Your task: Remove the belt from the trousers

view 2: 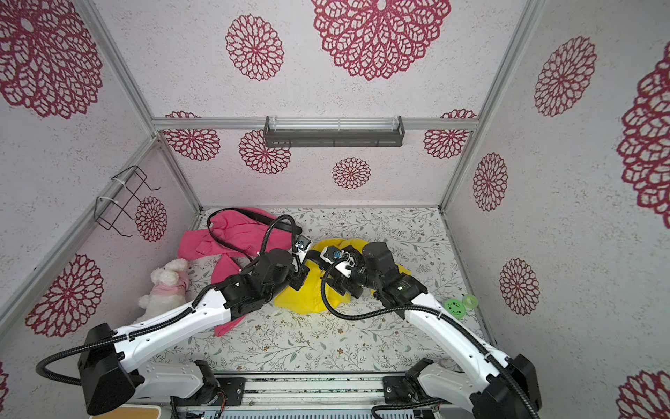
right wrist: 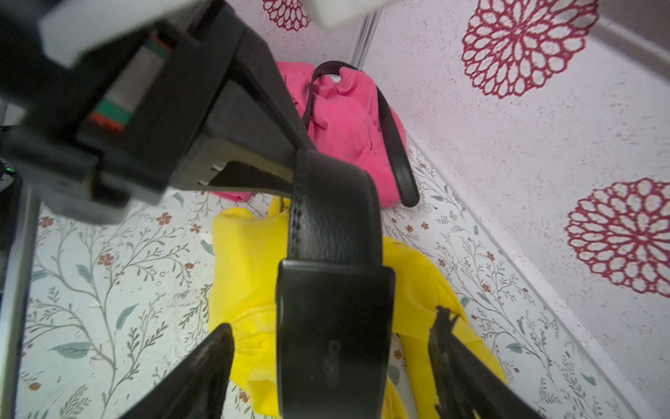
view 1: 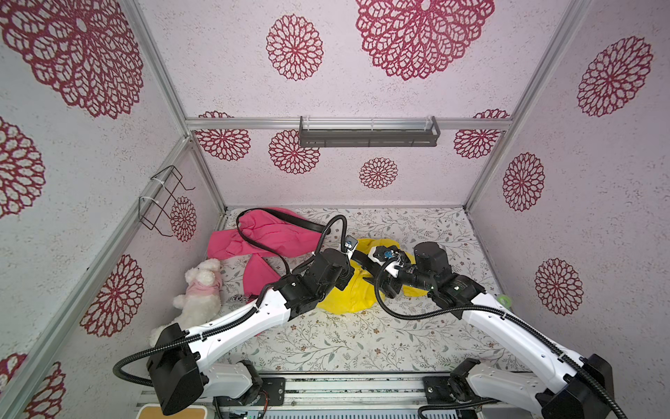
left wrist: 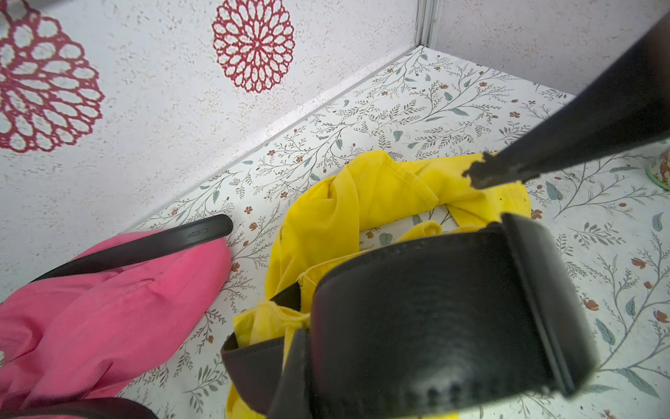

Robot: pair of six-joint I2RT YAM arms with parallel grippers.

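Observation:
Yellow trousers [view 1: 352, 296] lie crumpled at the table's middle beneath both grippers, a black belt [left wrist: 425, 314] raised over them, part of it still among the yellow folds. My left gripper [view 1: 354, 257] is shut on the belt, which bends from its fingers toward the camera in the right wrist view [right wrist: 331, 335]. My right gripper [view 2: 335, 276] is open at the belt's free, looped part; in the right wrist view its two dark fingertips [right wrist: 443, 324] stand either side of the strap.
Pink trousers [view 1: 279, 237] with another black belt lie back left, a white plush bear [view 1: 199, 300] at the left wall. Green round objects [view 2: 454, 308] sit at the right. The floral table is clear at the front.

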